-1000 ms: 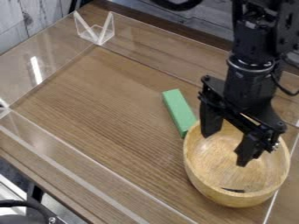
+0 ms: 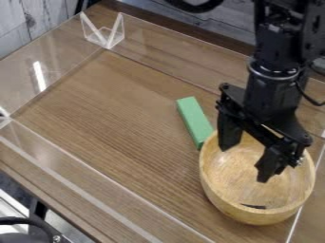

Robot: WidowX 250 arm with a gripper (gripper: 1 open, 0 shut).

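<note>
My black gripper (image 2: 264,143) hangs over a round tan bowl (image 2: 230,196) on the right, its two fingers spread open and reaching down toward the bowl's inside. A small dark flat piece lies at the bowl's bottom, too small to identify. A green block (image 2: 195,121) lies left of the bowl, partly beside the gripper. Whether the fingertips touch anything in the bowl is unclear.
The wooden table (image 2: 102,124) is mostly clear on the left. A clear plastic V-shaped object (image 2: 105,32) stands at the back left. Dark cables or parts show at the lower-left edge.
The gripper has shifted very slightly over the bowl. The bowl and green block stay where they were.
</note>
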